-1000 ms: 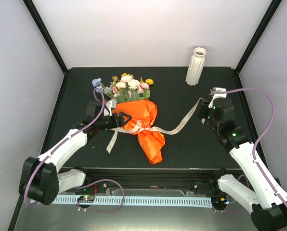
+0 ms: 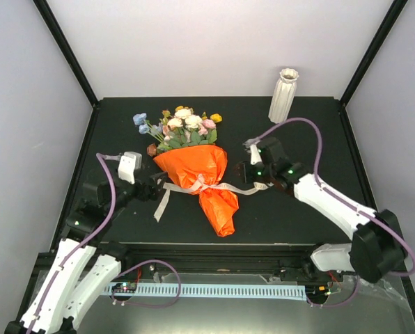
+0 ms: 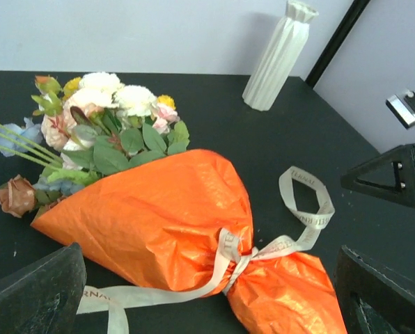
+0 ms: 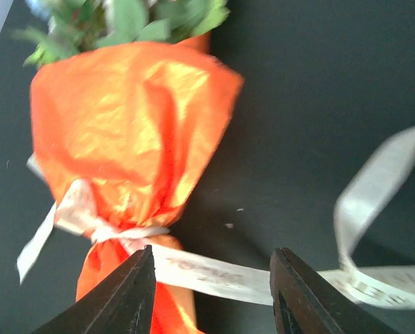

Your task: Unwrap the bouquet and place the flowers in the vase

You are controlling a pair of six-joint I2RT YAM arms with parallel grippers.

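Note:
The flowers (image 2: 186, 124) lie on the table in an orange wrap (image 2: 197, 163), their blooms toward the back. A pale printed ribbon (image 3: 225, 256) is still knotted around the wrap's narrow part, with one loose tail curling off to the right. At the back right stands the white ribbed vase (image 2: 283, 96), apparently empty. Just left of the bouquet, my left gripper (image 2: 161, 182) is wide open with nothing held. My right gripper (image 2: 242, 171) is open to the right of the wrap; the ribbon tail (image 4: 214, 276) crosses beyond its fingers (image 4: 291, 289).
Black tabletop (image 2: 256, 223) is free in front and to the right of the bouquet. Walls (image 2: 395, 125) close in the sides and back. The ribbon's shorter tail (image 2: 163, 205) lies left of the wrap.
My right gripper has let go of the ribbon tail, which has gone from stretched to slack, and moved left toward the wrap. My left gripper has drawn back leftward from the bouquet.

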